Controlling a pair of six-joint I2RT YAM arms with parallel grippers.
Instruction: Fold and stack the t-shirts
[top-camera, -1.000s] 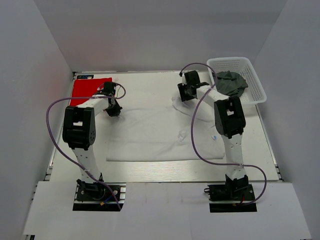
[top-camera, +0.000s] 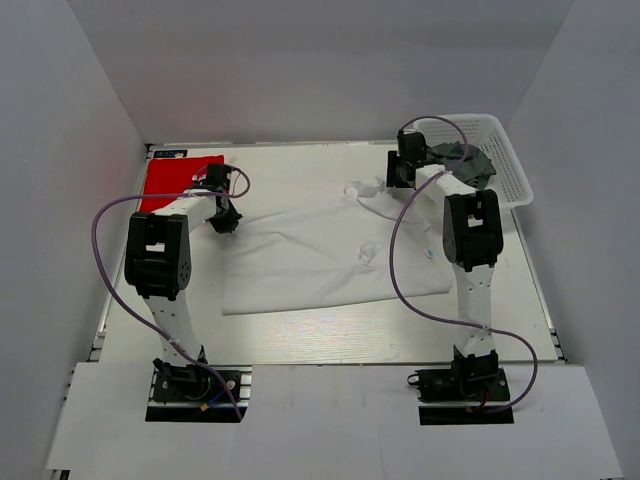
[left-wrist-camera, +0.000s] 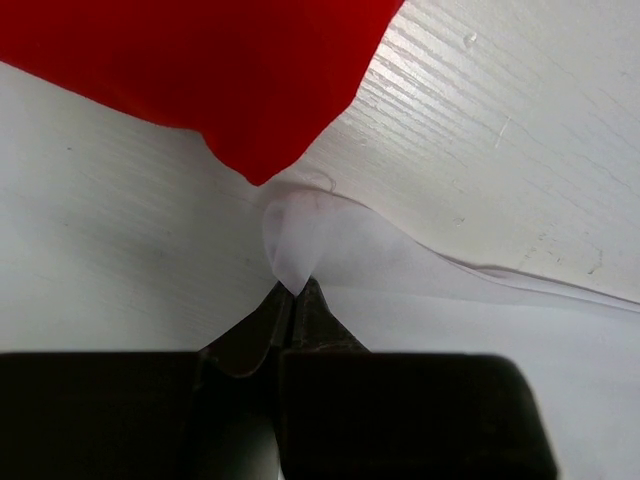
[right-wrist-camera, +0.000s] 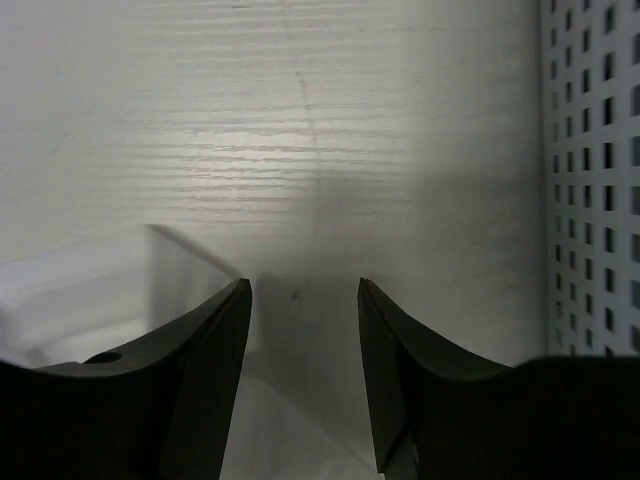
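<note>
A white t-shirt (top-camera: 310, 255) lies spread across the middle of the table, its upper right part bunched. My left gripper is shut on a folded corner of it at the left. A red folded cloth (left-wrist-camera: 200, 70) lies just beyond that corner. My right gripper stands part open beside the shirt's upper right edge (right-wrist-camera: 90, 290), with bare table between its fingertips.
A white perforated basket (right-wrist-camera: 590, 170) with dark green cloth (top-camera: 473, 165) stands at the back right, close beside my right gripper. The table (top-camera: 330, 335) is clear along the front and at the back centre.
My right gripper has moved right toward the basket, and its fingers have parted. The shirt's lower part has shifted slightly up and to the right. The left arm stays still.
</note>
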